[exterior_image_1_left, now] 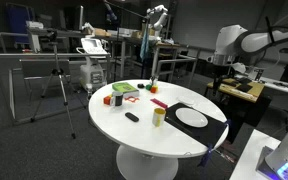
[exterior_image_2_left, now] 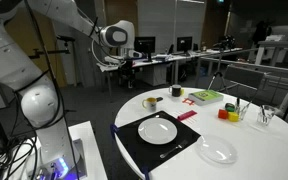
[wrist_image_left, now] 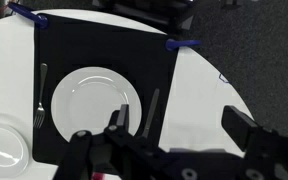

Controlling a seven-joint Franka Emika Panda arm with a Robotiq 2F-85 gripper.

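My gripper stands open above the table, its two black fingers wide apart at the bottom of the wrist view with nothing between them. Below lies a black placemat (wrist_image_left: 109,55) bearing a white plate (wrist_image_left: 92,100). A fork (wrist_image_left: 41,95) rests left of that plate and a knife (wrist_image_left: 150,112) right of it. Farther left in the wrist view is a clear plate (wrist_image_left: 2,148), partly cut off. From the side, a yellow mug (exterior_image_1_left: 158,117) stands on the table away from the mat.
Blue clamps (wrist_image_left: 182,44) sit at the mat's edge. Elsewhere on the round white table (exterior_image_1_left: 134,130) are a black mug (exterior_image_2_left: 176,91), a green book (exterior_image_2_left: 206,97), a red item (exterior_image_2_left: 188,101), a glass holding utensils (exterior_image_2_left: 242,110) and another glass (exterior_image_2_left: 265,118).
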